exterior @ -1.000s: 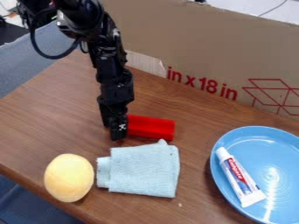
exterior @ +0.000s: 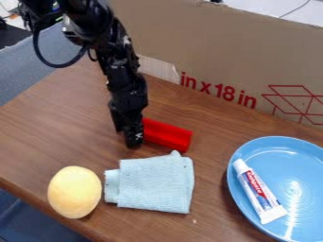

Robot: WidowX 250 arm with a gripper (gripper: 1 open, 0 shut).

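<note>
The black gripper (exterior: 131, 132) is lowered to the wooden table at the left end of a long red block, which lies on its side. The fingers overlap that end, and whether they are closed on it cannot be made out. In front lie a folded light-blue cloth (exterior: 147, 184) and a yellow rounded object (exterior: 75, 192). On the right, a blue plate (exterior: 297, 170) holds a white toothpaste tube (exterior: 258, 191).
A cardboard box (exterior: 228, 52) stands along the back of the table (exterior: 57, 128). The table's left part is clear, with its edge at the lower left.
The red block has shifted and turned slightly, and the gripper has moved very slightly with it at the same low height.
</note>
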